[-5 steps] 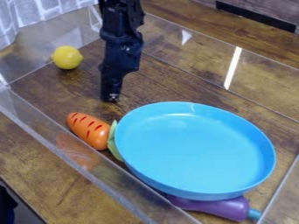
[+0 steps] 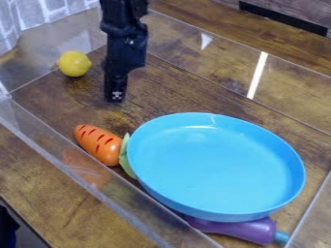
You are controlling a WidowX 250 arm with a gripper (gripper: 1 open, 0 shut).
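My black gripper hangs low over the wooden floor of the enclosure, shut, with nothing visible between its fingers. A yellow lemon lies to its left. Below it lies an orange toy carrot, beside a large blue plate. A purple toy eggplant is partly hidden under the plate's near edge, and the carrot's green leafy top is beside the plate's edge.
Clear plastic walls border the area on the left and front. The wooden floor is free in the middle and at the back right.
My gripper has moved a little to the left, toward the lemon's side, and slightly up. The objects have not visibly moved.
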